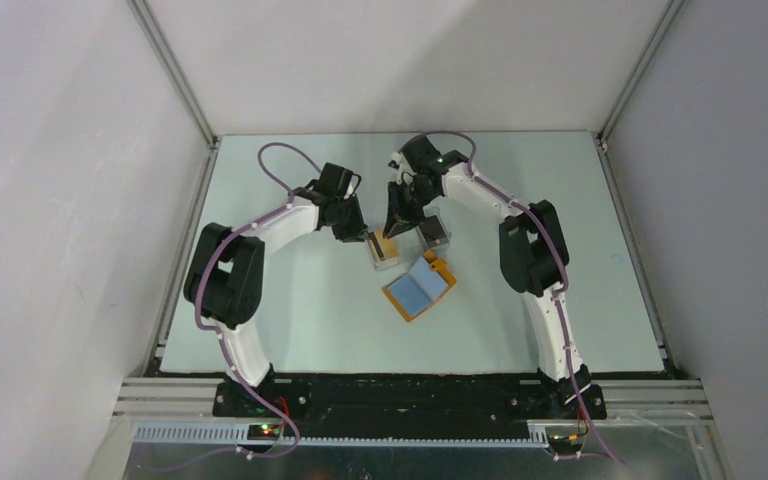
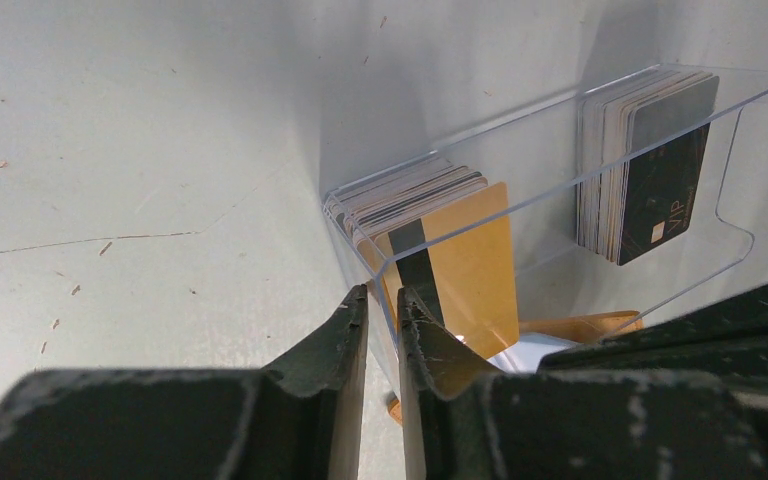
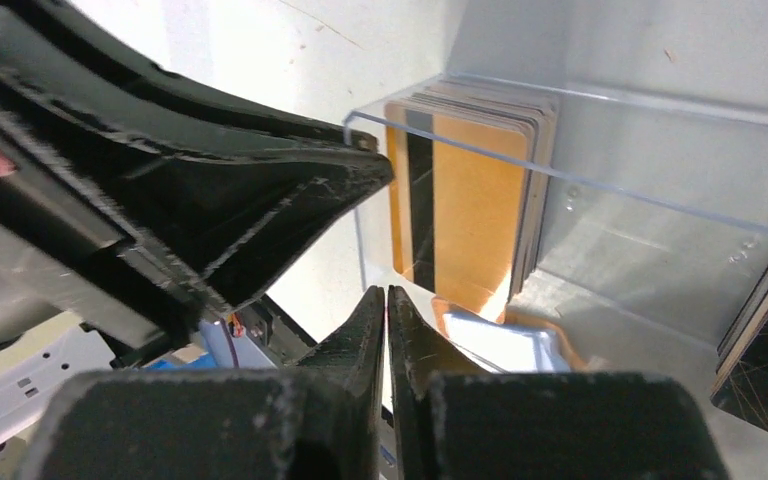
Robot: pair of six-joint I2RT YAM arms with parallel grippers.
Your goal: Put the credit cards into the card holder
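A clear plastic box (image 2: 550,200) holds a stack of gold cards (image 2: 475,260) at one end and dark cards (image 2: 660,190) at the other. My left gripper is shut on the box's clear end wall, beside the gold stack. Over the box stands my right gripper, slightly open, with a narrow gap and no card visible between its fingers. In the right wrist view the gold cards (image 3: 475,215) lie just beyond its tips. A tan card holder (image 1: 394,303) with a light-blue inside lies unfolded in front of the box.
In the right wrist view, the left arm's black fingers (image 3: 290,190) stand close beside my right gripper, at the box's end wall. The table (image 1: 330,320) is otherwise bare in front and to both sides.
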